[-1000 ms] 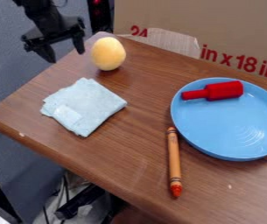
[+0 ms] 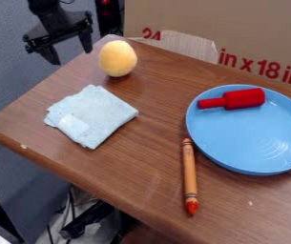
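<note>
My black gripper hangs at the upper left, beyond the table's edge and left of a yellow egg-shaped object, with its fingers apart and nothing seen between them. A folded light-blue cloth lies on the left of the table. A red cylinder with a handle rests in a blue plate on the right. An orange crayon lies left of and below the plate.
The wooden table has free room in the middle and front. A cardboard box stands along the back.
The objects on the table look unmoved.
</note>
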